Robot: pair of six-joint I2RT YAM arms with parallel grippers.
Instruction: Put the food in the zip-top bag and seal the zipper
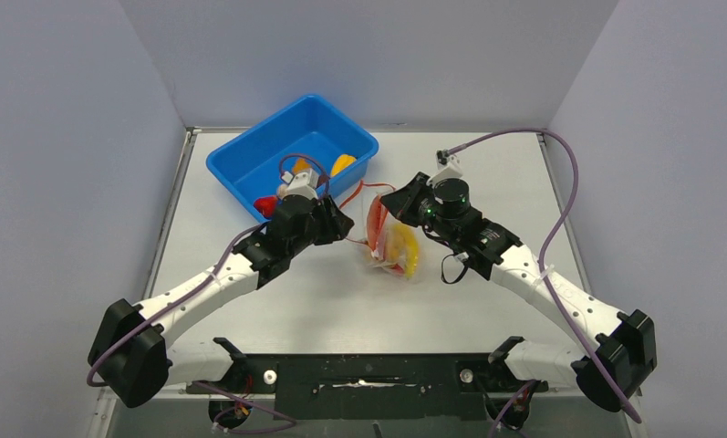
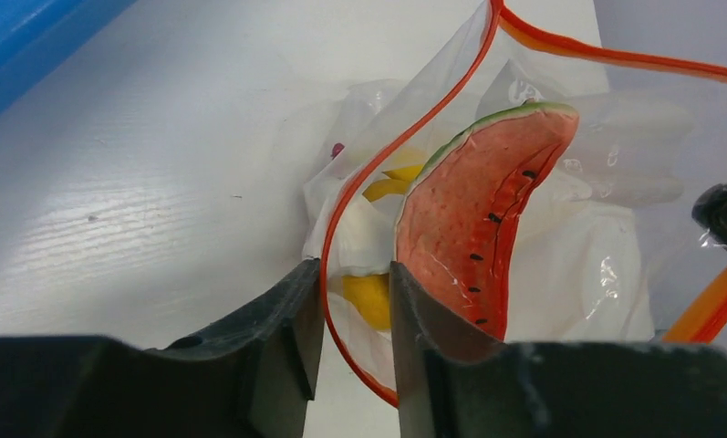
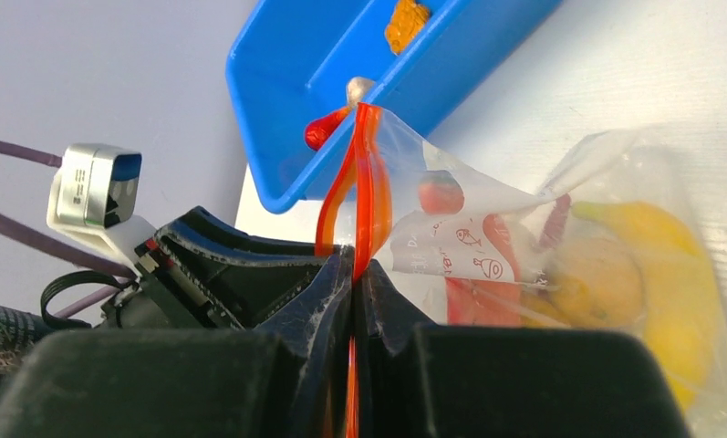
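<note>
A clear zip top bag with red zipper edges stands mid-table. Inside are a watermelon slice, a yellow banana and other yellow food. My right gripper is shut on the bag's red zipper edge, holding it up. My left gripper hangs part open at the bag's mouth, with the red rim running by its left finger; whether it touches the rim I cannot tell.
A blue bin with more food, including a red item and an orange piece, stands at the back left. The table's front and right are clear.
</note>
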